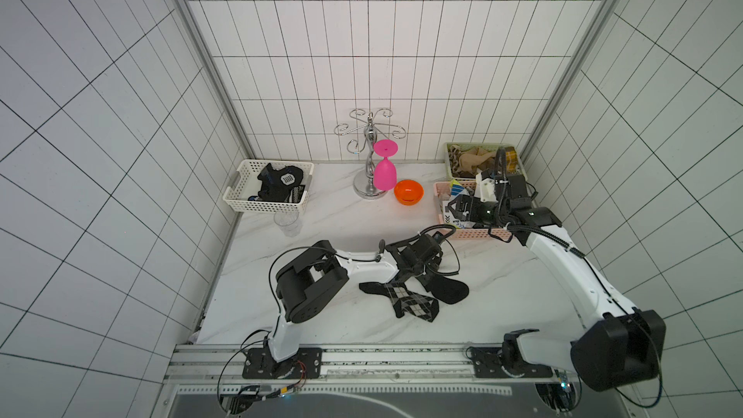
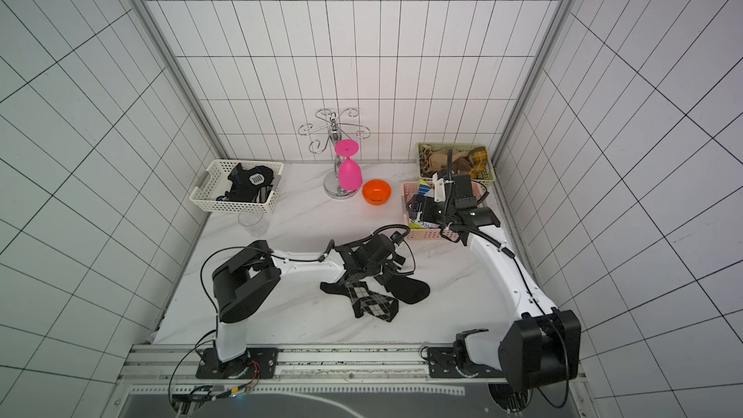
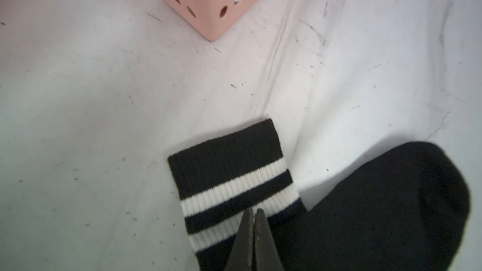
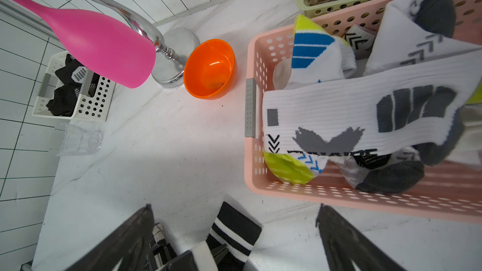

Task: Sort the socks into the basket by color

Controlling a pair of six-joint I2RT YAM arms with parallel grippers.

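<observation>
A black sock with two white cuff stripes [image 3: 236, 185] lies on the table in front of the pink basket. My left gripper is over the sock near the cuff, fingertips together; whether any fabric is pinched there cannot be seen. Beside that sock lies a black and grey checkered sock [image 1: 418, 305]. My right gripper hangs open and empty near the pink basket [image 4: 249, 160], which holds white socks [image 4: 361, 105]. Black socks [image 1: 278, 182] lie in the white basket [image 1: 232, 195] at the back left. Brown socks [image 1: 472, 159] fill the green basket [image 1: 448, 158].
At the back stand a chrome stand [image 1: 370, 185] with a pink cup [image 1: 384, 174] hanging on it and an orange bowl [image 1: 408, 192]. A clear glass [image 1: 287, 221] is just in front of the white basket. Bare table lies in between.
</observation>
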